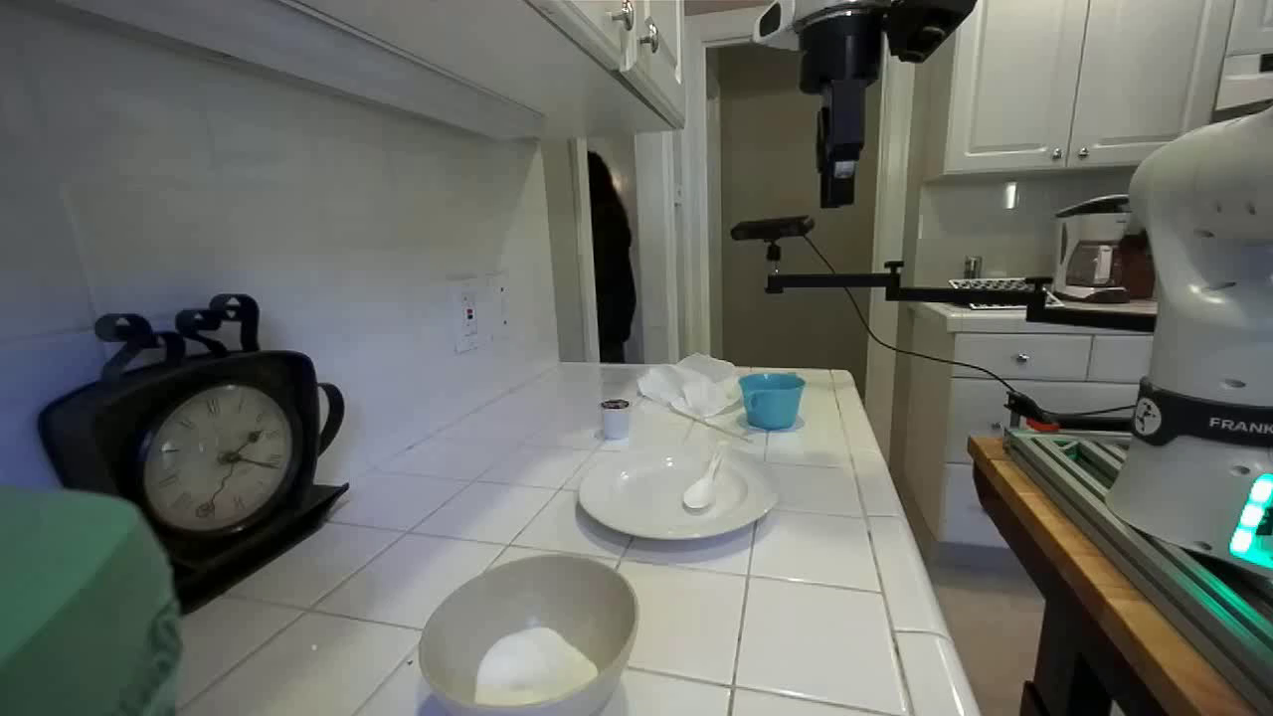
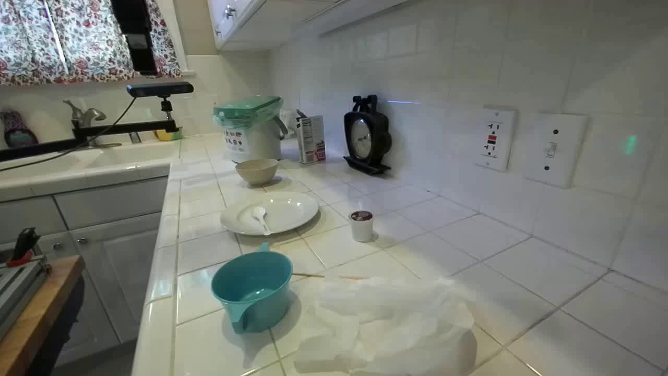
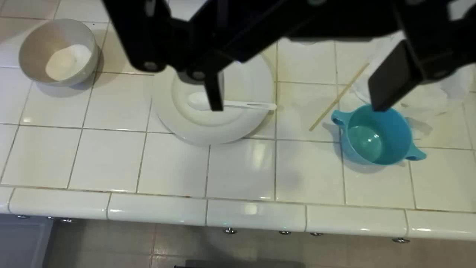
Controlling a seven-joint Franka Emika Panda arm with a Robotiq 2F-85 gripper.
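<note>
High above the tiled counter (image 1: 812, 609), my gripper stands open, its fingers wide apart with nothing between them. Below it in the wrist view are a white plate (image 3: 192, 127) with a white plastic spoon (image 3: 247, 105) lying on it, and a blue two-handled cup (image 3: 388, 138) that looks empty. A beige bowl (image 1: 459, 621) holding a mound of white powder (image 1: 533, 668) sits at the near end in exterior view 1. Between the plate and the wall is a small white pod cup (image 2: 361, 226) with a dark top. The gripper touches none of these.
Crumpled white paper (image 2: 388, 332) and a thin wooden stick (image 3: 339, 97) lie near the blue cup. A black clock (image 1: 221, 459) stands by the wall, with a small box (image 2: 311, 139) and a green-lidded container (image 2: 250, 134) farther along. Overhead cabinets (image 1: 394, 48) overhang the wall side.
</note>
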